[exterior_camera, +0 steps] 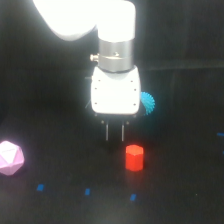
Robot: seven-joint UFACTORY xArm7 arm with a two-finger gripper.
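Observation:
My gripper (115, 131) hangs from the white arm near the middle of the view. Its two thin fingers are apart, and nothing shows between them. A red block (134, 158), six-sided in outline, rests on the dark surface just below and to the right of the fingertips in the view. The gripper appears clear of it, though height above the surface is hard to judge. Farther left lies a pink faceted ball (10, 158), cut slightly by the frame edge. Behind the gripper's body, a blue toothed round piece (148, 102) is partly hidden.
The black surface (65, 135) is mostly bare, with free room between the pink ball and the red block. Several small blue marks dot the front, among them a left mark (40, 187) and a middle mark (87, 191).

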